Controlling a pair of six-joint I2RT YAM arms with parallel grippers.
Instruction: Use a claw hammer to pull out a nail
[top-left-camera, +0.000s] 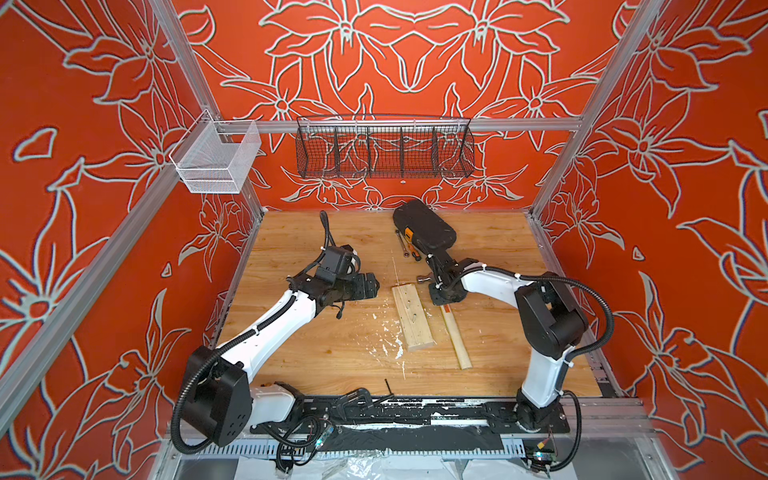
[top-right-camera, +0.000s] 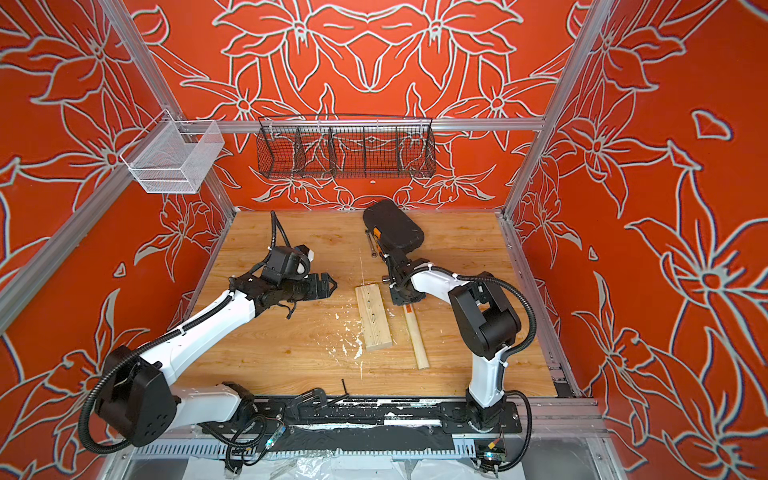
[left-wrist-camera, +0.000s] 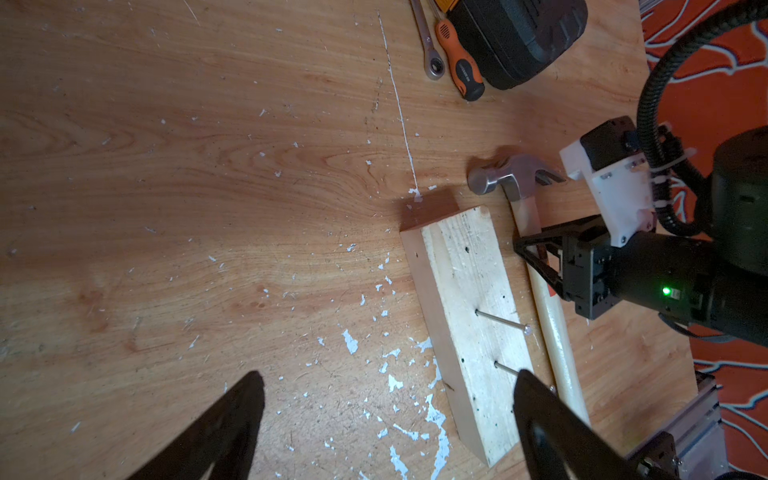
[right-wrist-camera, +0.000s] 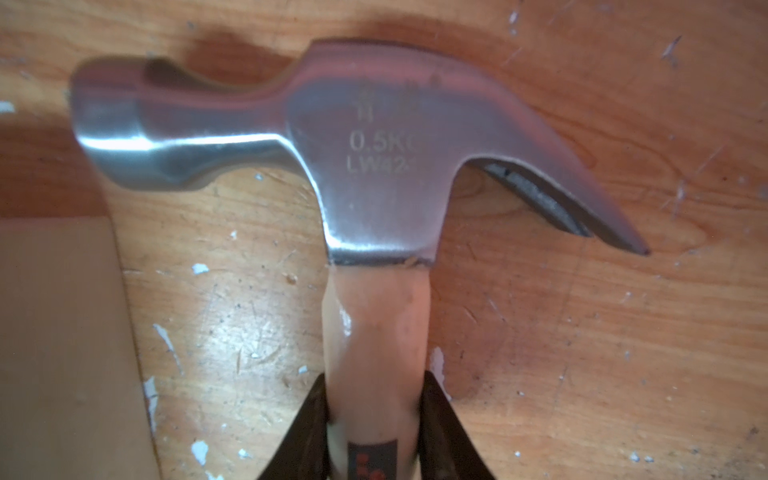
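Note:
A claw hammer (right-wrist-camera: 376, 152) lies along the right side of the wooden block (left-wrist-camera: 472, 320), its steel head at the far end and claw pointing right. My right gripper is shut on its pale wooden handle, just below the head. Whether the hammer touches the table I cannot tell. Two nails show in the left wrist view: one nail (left-wrist-camera: 502, 321) rises slanted from the block's top, and a nearer nail (left-wrist-camera: 512, 371) is partly covered by a finger. Left of the block, above the table, my left gripper (top-left-camera: 371, 286) is open and empty.
Behind the hammer lie a black case (top-left-camera: 424, 226), a wrench (left-wrist-camera: 428, 48) and an orange screwdriver (left-wrist-camera: 460, 64). White flakes (top-left-camera: 393, 342) are scattered left of the block. Bare table (left-wrist-camera: 160, 240) spreads across the left.

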